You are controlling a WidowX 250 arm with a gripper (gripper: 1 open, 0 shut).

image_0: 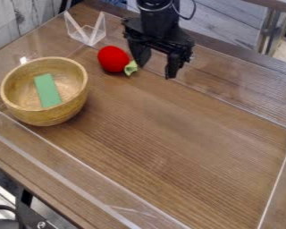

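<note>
My black gripper (153,55) hangs over the back of the wooden table, right of a red object (112,59) with a small pale green part at its lower right. Whether the fingers are open or shut is unclear at this size. A wooden bowl (74,107) at the left holds a green block (46,90).
A white wire or clear holder (86,29) stands at the back left by the wall. The wide middle, right and front of the table (181,152) are clear. A shelf edge overhangs the top right corner.
</note>
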